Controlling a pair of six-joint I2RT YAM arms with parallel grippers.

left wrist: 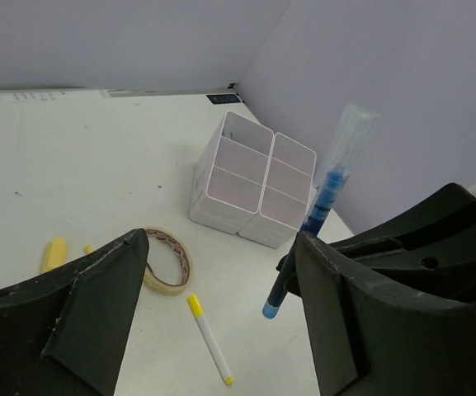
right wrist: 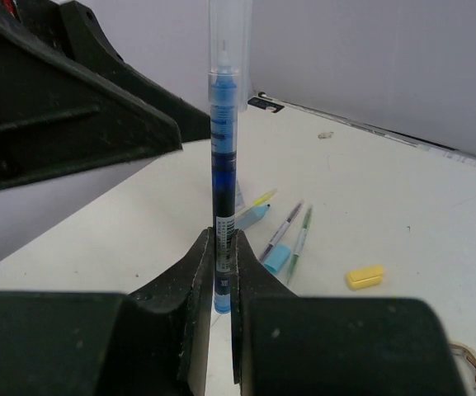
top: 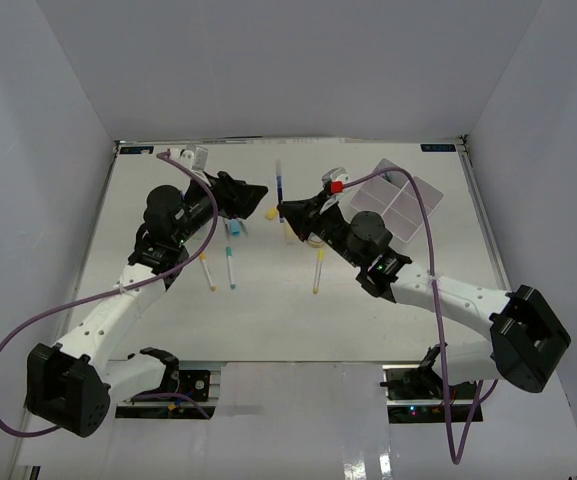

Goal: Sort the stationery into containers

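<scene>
A blue gel pen with a clear cap [right wrist: 223, 190] stands upright in the grip of my right gripper [top: 286, 208], whose fingers are closed round its lower part. My left gripper [top: 253, 197] is open, just left of the pen; in the left wrist view its fingers frame the tabletop with the pen's lower end showing between them. Pens and markers lie on the white table, among them a yellow-ended marker [left wrist: 210, 338], with a yellow eraser-like piece [right wrist: 365, 276] and a blue one [right wrist: 276, 257].
Two white compartment containers [left wrist: 236, 186] stand at the back right. A tape roll [left wrist: 176, 287] lies near the middle. The front of the table [top: 268, 325] is mostly clear.
</scene>
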